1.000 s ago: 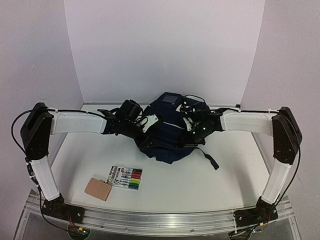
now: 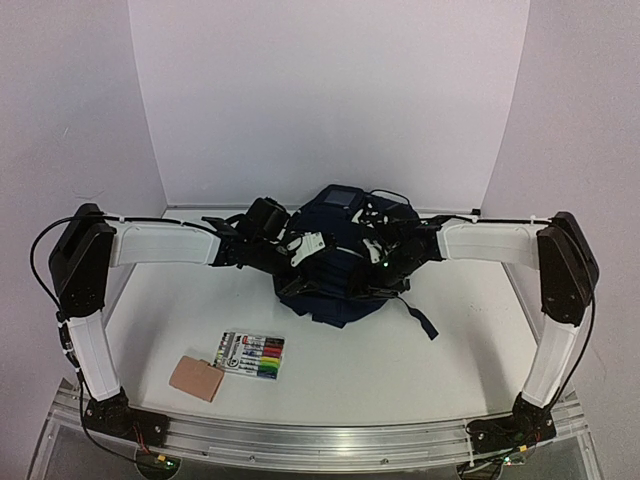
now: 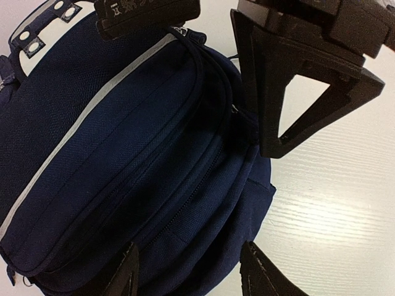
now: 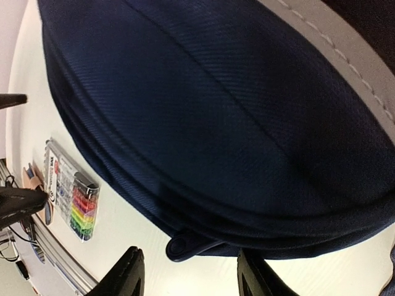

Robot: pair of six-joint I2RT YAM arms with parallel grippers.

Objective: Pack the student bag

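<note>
The dark blue bag (image 2: 333,215) lies at the back middle of the table. Its zipped edge faces the front, and a closed-looking zip line (image 3: 203,179) runs along it in the left wrist view. My left gripper is at the bag's front left edge, its fingers (image 3: 128,271) apart over the cloth. The right gripper stands open at the front edge, with a dark loop-ended pull tab (image 4: 178,246) just beyond and between its fingers. A marker set (image 2: 250,355) and a pinkish-tan case (image 2: 196,378) lie at the front left.
A loose strap (image 2: 420,318) trails from the bag's right side. Both arms meet closely over the bag; the right gripper's fingers (image 3: 256,92) show large in the left wrist view. Bare table (image 2: 400,380) stretches across the front right.
My left gripper shifted slightly right. The right arm's gripper is now slightly farther left along the bag's front than a second ago.
</note>
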